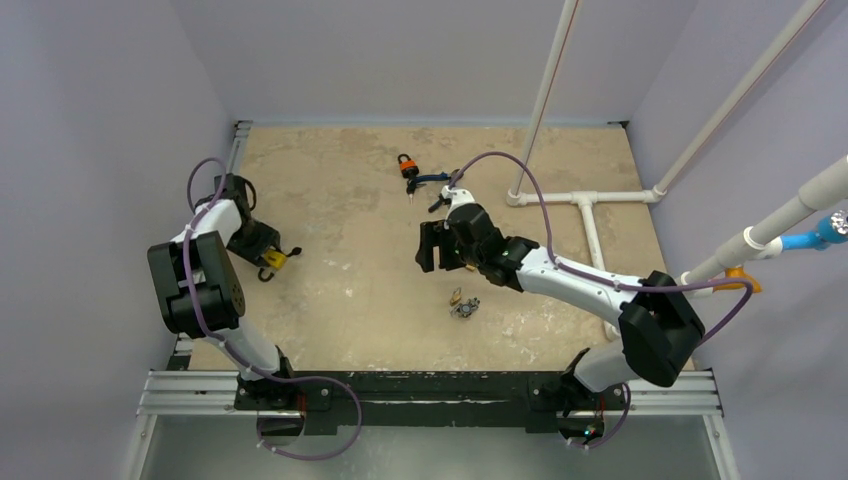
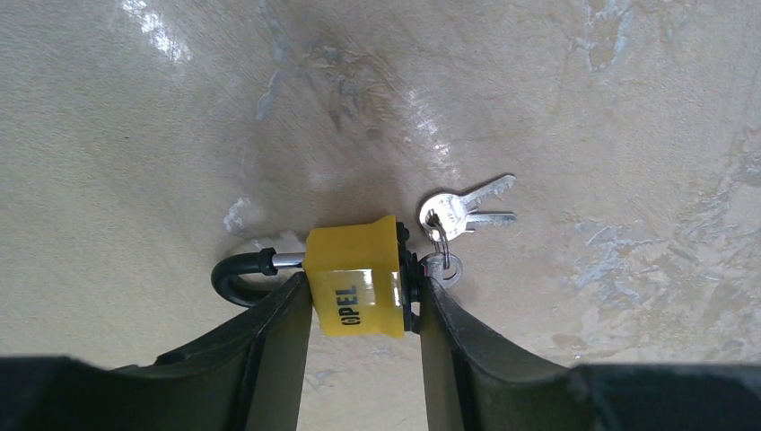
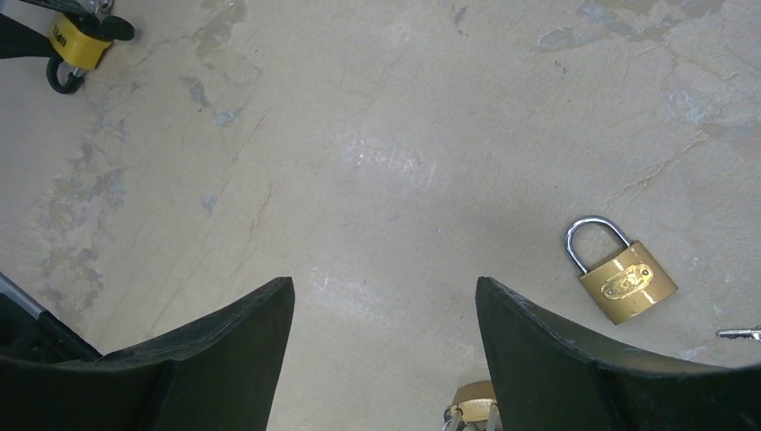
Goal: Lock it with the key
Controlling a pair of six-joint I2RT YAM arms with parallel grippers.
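A yellow padlock (image 2: 354, 280) with a black-coated shackle sits between the fingers of my left gripper, which is shut on it. The shackle points left in the left wrist view. At the other end, against the black side of the lock, silver keys (image 2: 458, 211) hang together on a small ring; whether one is in the keyhole is hidden. From above, my left gripper (image 1: 266, 248) covers only a little of the lock (image 1: 275, 259) at the table's left side. My right gripper is open and empty above the middle of the table.
Beneath my right gripper are a brass padlock (image 3: 628, 280), a loose key (image 3: 738, 333) and another brass lock (image 3: 474, 395) partly hidden. Farther back lie an orange-black padlock (image 1: 406, 165) and blue-handled pliers (image 1: 430, 179). White pipes (image 1: 580, 198) stand at the right. The table between the grippers is clear.
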